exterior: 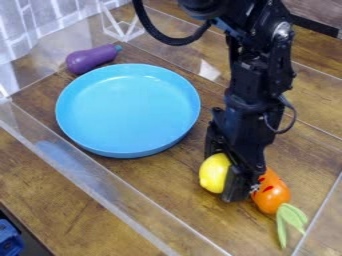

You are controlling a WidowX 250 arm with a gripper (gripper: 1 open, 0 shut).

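Observation:
The black gripper points down on the right side of the camera view, low over the wooden table. It is shut on a yellow object, which shows at the left of the fingers; the rest of it is hidden by the gripper. Just right of it lies an orange carrot toy with pale green leaves toward the front.
A large blue plate sits left of the gripper. A purple eggplant toy lies at the back left. Clear plastic edging runs along the left. A blue object is at the lower left corner. Bare table shows in front.

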